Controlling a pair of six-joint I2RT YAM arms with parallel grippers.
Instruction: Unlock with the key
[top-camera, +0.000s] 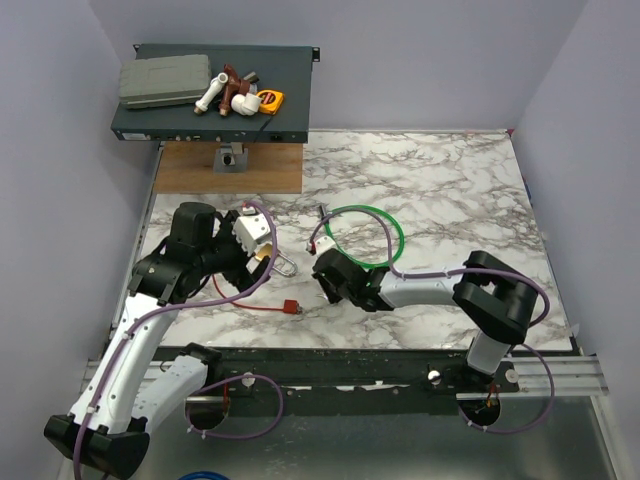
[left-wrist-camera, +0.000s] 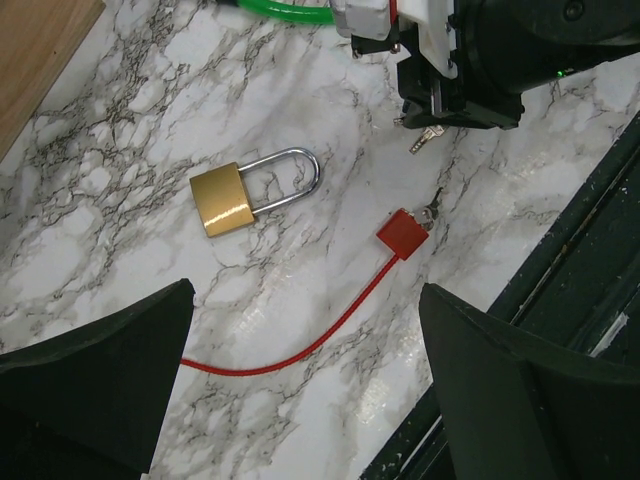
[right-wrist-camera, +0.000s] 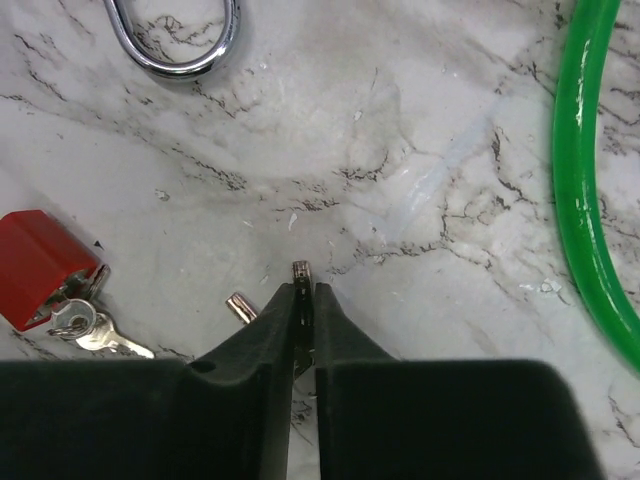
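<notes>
A brass padlock (left-wrist-camera: 222, 198) with a steel shackle lies on the marble top. A red padlock (left-wrist-camera: 402, 234) on a red cable lies near it, keys (right-wrist-camera: 98, 330) on its end. Loose silver keys (right-wrist-camera: 240, 306) lie under my right gripper, whose fingers are close together over one; whether they hold it I cannot tell. My left gripper is open above the table, left of the right one, with nothing between its fingers.
A green cable lock (right-wrist-camera: 584, 170) loops behind the right gripper. A wooden board (top-camera: 168, 170) and a raised shelf (top-camera: 130, 128) with tools stand at the back left. The back right is clear.
</notes>
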